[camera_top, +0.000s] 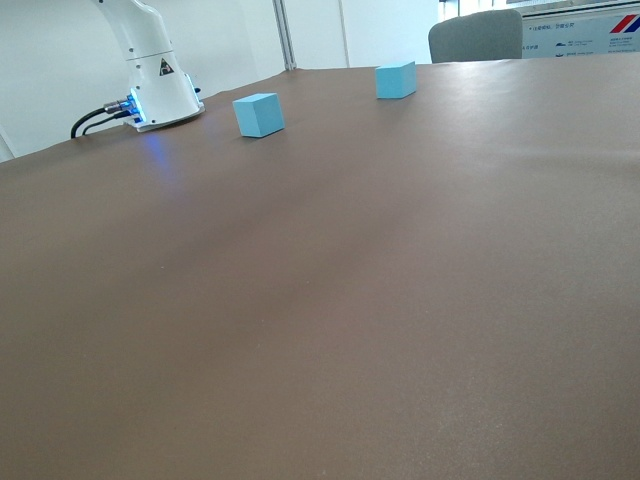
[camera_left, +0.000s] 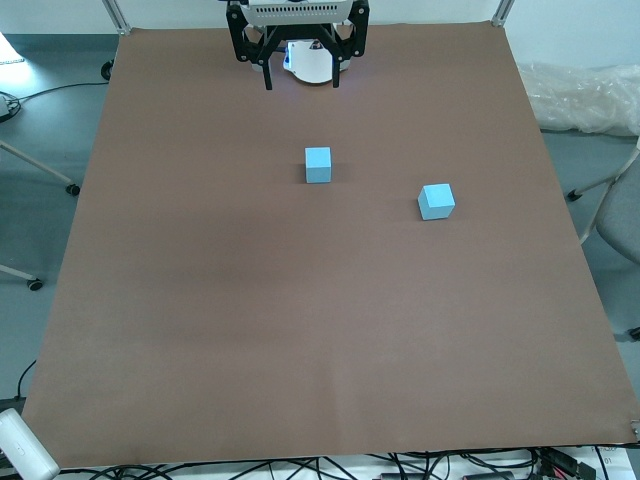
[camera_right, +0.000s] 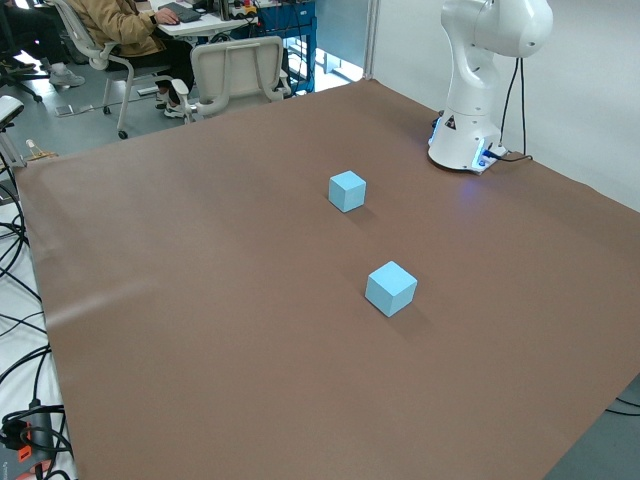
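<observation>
My black gripper (camera_left: 302, 75) hangs at the far end of the table in the left view, above the arm's base; whether it is open or shut is unclear. Two light blue cubes rest apart on the brown table, both clear of the gripper. One cube (camera_left: 318, 165) is near the middle, the other (camera_left: 436, 201) to its right and a little nearer in that view. The top view also shows a cube (camera_top: 259, 115) and a second cube (camera_top: 395, 80). In the right view are one cube (camera_right: 347, 191) and another cube (camera_right: 390, 288), with the gripper out of frame.
The brown tabletop (camera_left: 320, 320) is otherwise bare, with wide free room around the cubes. The white arm base (camera_right: 464, 143) stands at its edge with cables behind. Cables run along the opposite edge; chairs stand outside the table.
</observation>
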